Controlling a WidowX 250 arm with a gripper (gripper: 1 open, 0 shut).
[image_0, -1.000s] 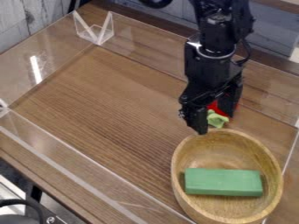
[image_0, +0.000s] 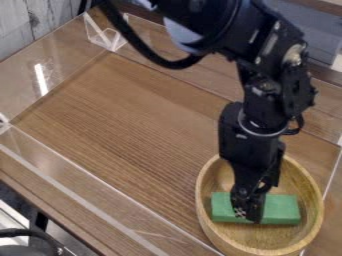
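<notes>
A green rectangular block (image_0: 278, 209) lies in a round wooden bowl (image_0: 227, 232) at the lower right. My black gripper (image_0: 255, 200) reaches down into the bowl, its fingers over the block and open. Whether they touch the block I cannot tell. The arm covers much of the right side of the view behind the bowl.
The wooden table (image_0: 114, 130) is clear in the middle and left. A clear plastic stand (image_0: 107, 35) stands at the back left. Black cables lie at the lower left edge.
The arm has come down and forward into the bowl over the green block. The small red and green things behind the bowl are now hidden.
</notes>
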